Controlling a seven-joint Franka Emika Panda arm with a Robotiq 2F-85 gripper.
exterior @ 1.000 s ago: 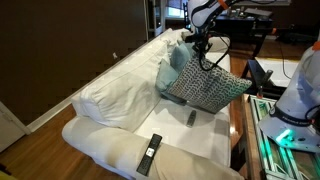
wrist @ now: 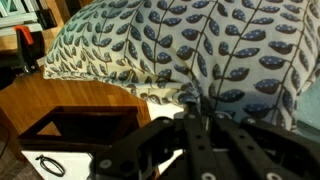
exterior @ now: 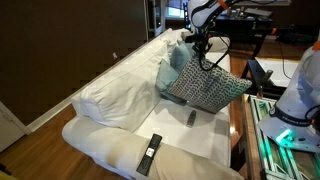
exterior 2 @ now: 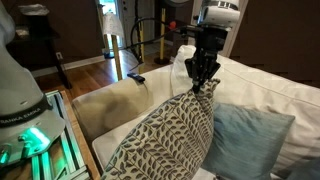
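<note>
A pillow with a dark leaf pattern (exterior: pixel 210 90) hangs over the right part of the white sofa. My gripper (exterior 2: pixel 196 88) is shut on its upper corner, and the fabric bunches at the fingers. The patterned pillow (exterior 2: pixel 165 135) slants down from there toward the front in exterior view 2. In the wrist view the leaf-patterned cloth (wrist: pixel 225 50) fills much of the picture and gathers at the gripper. The fingertips themselves are partly hidden by cloth. Whether the pillow's lower edge touches the seat, I cannot tell.
A blue-grey pillow (exterior 2: pixel 245 140) leans against the sofa back beside the patterned one. One dark remote (exterior: pixel 149 155) lies on the near armrest, and a small grey object (exterior: pixel 191 118) on the seat. Green-lit equipment (exterior: pixel 285 125) stands in front of the sofa. The seat's middle is mostly clear.
</note>
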